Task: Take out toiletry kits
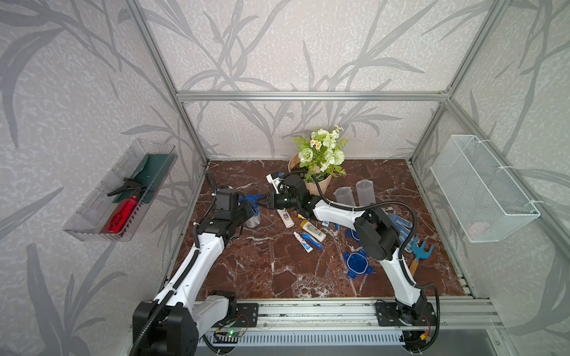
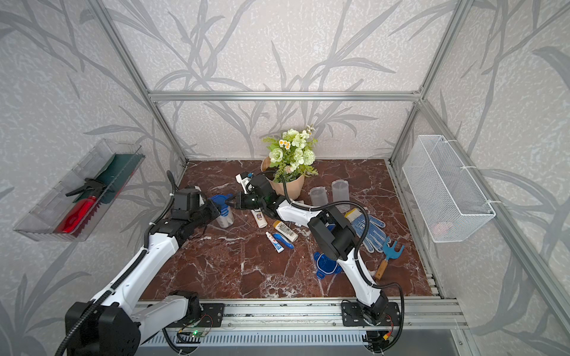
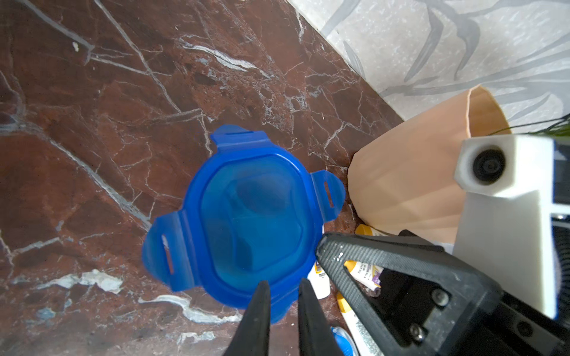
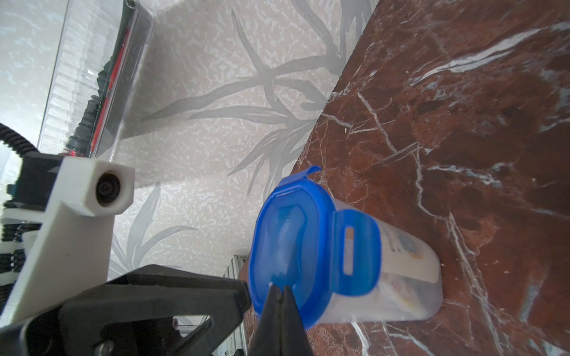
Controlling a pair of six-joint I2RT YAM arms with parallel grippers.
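A clear container [image 1: 252, 220] with a blue lid [image 3: 255, 207] stands on the marble table between my two grippers. In the right wrist view its clear wall [image 4: 392, 267] shows blurry contents inside. The lid's side tabs stick outward. At the lid's edge, my left gripper is slightly open, with a blue tab visible behind the gap between its fingers. On the other side my right gripper is shut beside the lid, nothing seen between its fingers; whether it touches the lid, I cannot tell. Toiletries, including a toothpaste tube [image 1: 302, 241] and an orange-capped bottle [image 1: 313, 230], lie nearby.
A flower pot [image 2: 289, 185] stands behind my right arm. Two clear containers [image 1: 365, 192] without lids, a loose blue lid [image 1: 356, 263], a glove [image 2: 371, 231] and a blue garden fork [image 2: 390, 249] lie to the right. The front left of the table is bare.
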